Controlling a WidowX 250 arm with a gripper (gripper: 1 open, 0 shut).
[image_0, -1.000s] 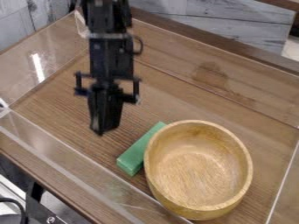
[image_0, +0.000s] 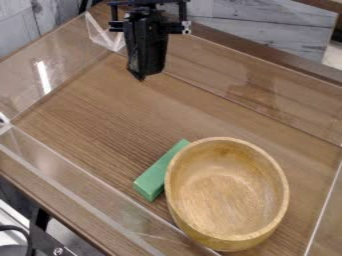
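The black gripper (image_0: 144, 62) hangs at the top centre of the camera view, over the back part of the wooden tray, shut with nothing visible between its fingers. A green block (image_0: 159, 172) lies in the front middle, just left of a round tan bowl (image_0: 227, 190), which looks empty.
The wooden tray floor (image_0: 107, 130) is clear across its middle and back. Clear side walls line the left and front, and grey wood-patterned panels (image_0: 267, 30) stand behind.
The gripper has moved back and up, away from the front near the green block, to the top of the view. The block and bowl have stayed put.
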